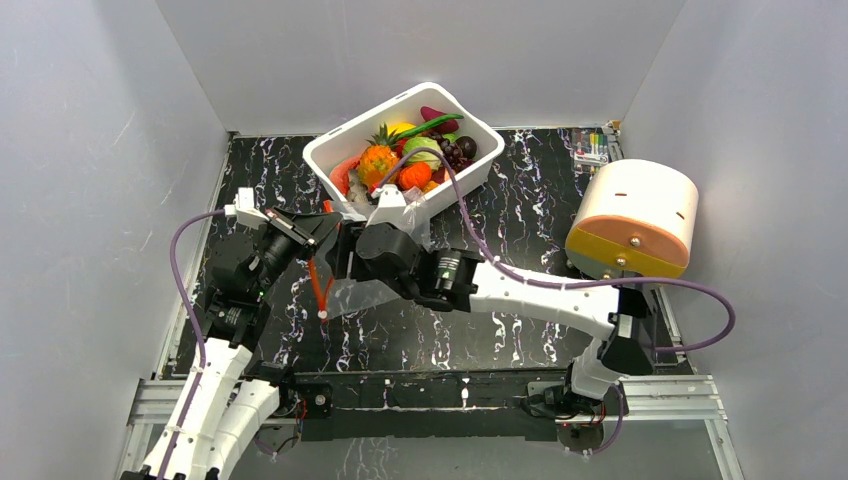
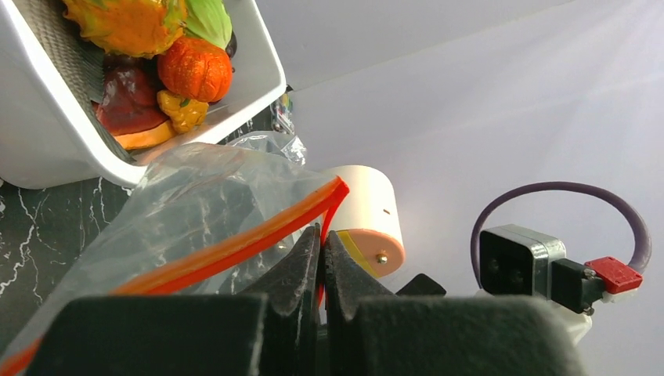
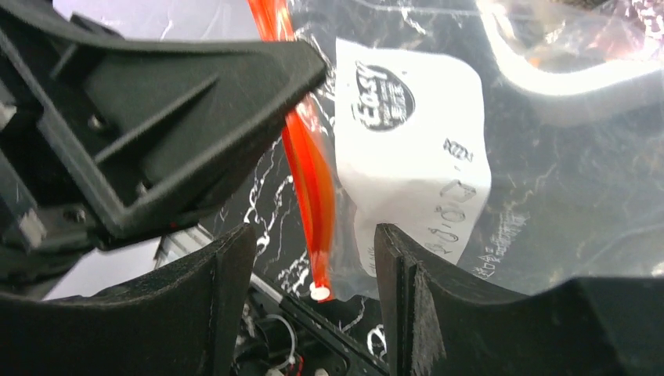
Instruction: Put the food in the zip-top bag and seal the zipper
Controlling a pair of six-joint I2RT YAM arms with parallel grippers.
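The clear zip top bag (image 1: 365,293) with its orange-red zipper edge (image 2: 235,247) hangs from my left gripper, which is shut on that edge. In the right wrist view the bag's white label (image 3: 411,141) shows through the plastic, and no food is visible in the bag. My right gripper is part open, with the lower zipper end (image 3: 319,278) appearing between its fingers, not clamped. The left gripper's dark finger (image 3: 235,102) covers part of the zipper there. Assorted food (image 1: 415,165) fills the white bin.
The white bin (image 1: 330,150) stands at the back, close behind the bag. A cream and yellow rounded box (image 1: 635,215) sits at the right. Small coloured items (image 1: 590,148) lie in the back right corner. Dark marbled table (image 1: 520,250) is bare between bin and box.
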